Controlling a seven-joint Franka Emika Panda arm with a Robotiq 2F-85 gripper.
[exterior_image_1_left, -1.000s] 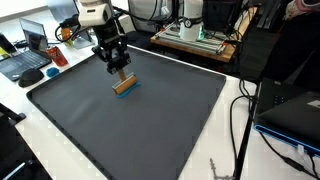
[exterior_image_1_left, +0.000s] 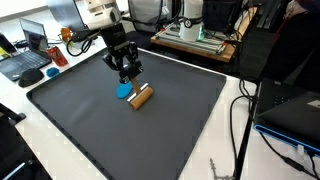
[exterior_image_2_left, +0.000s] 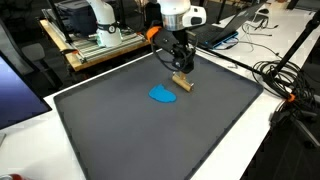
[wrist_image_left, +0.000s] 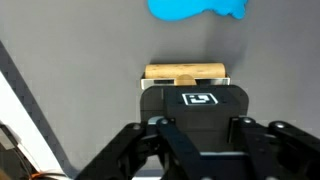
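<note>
My gripper (exterior_image_1_left: 131, 83) points down over the dark table, shut on a wooden tool. The tool is a short light-brown bar (exterior_image_2_left: 182, 80) with a small upright stub; the wrist view shows the wooden bar (wrist_image_left: 187, 71) crosswise beyond the dark gripper body, with pale corners at either end. Whether its underside touches the table I cannot tell. Beside it lies a flat blue piece (exterior_image_2_left: 161, 93), irregular in outline, apart from the bar in exterior view 2. At the top of the wrist view the blue piece (wrist_image_left: 186, 8) is partly cut off.
The dark table (exterior_image_1_left: 120, 140) is bare in front and to the right. A laptop (exterior_image_1_left: 35, 40) and a blue-and-red object (exterior_image_1_left: 55, 62) stand at the far left. Black cables (exterior_image_2_left: 270, 70) lie beyond the table's right edge.
In exterior view 1 the gripper and wooden tool have moved right and toward the camera. The blue piece, mostly hidden by the tool before, now shows to its left.
</note>
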